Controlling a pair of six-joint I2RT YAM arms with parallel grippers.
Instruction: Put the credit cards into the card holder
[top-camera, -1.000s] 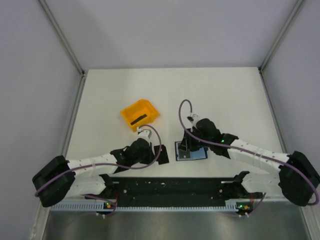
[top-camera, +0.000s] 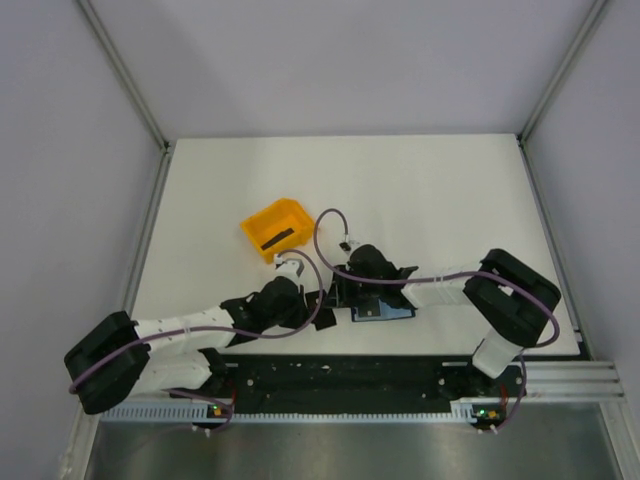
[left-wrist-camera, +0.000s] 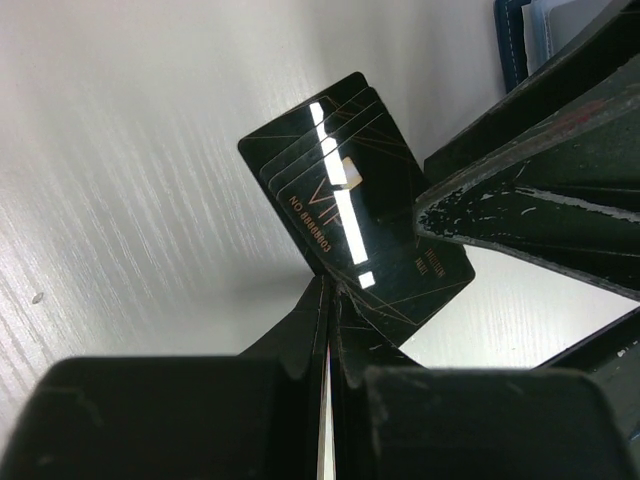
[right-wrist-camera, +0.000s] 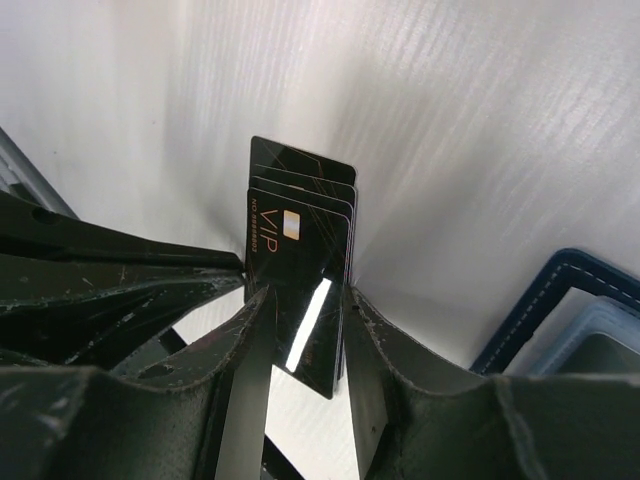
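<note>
A fanned stack of black VIP credit cards (left-wrist-camera: 340, 200) (right-wrist-camera: 298, 250) lies on the white table between my two grippers. My left gripper is shut at the near end of the stack, with no card clearly visible between its fingertips. My right gripper is at the stack too, its fingertips slightly apart on either side of the cards in its own view; whether it grips them I cannot tell. The card holder (top-camera: 390, 312) (right-wrist-camera: 540, 310), dark blue with clear sleeves, lies open just right of the cards.
An orange tray (top-camera: 277, 219) with a dark object in it sits behind the left gripper. The back and right of the table are clear. The two arms are close together at the front middle.
My right gripper has moved left from over the card holder to the card stack, beside the left gripper. The left arm has stayed in place.
</note>
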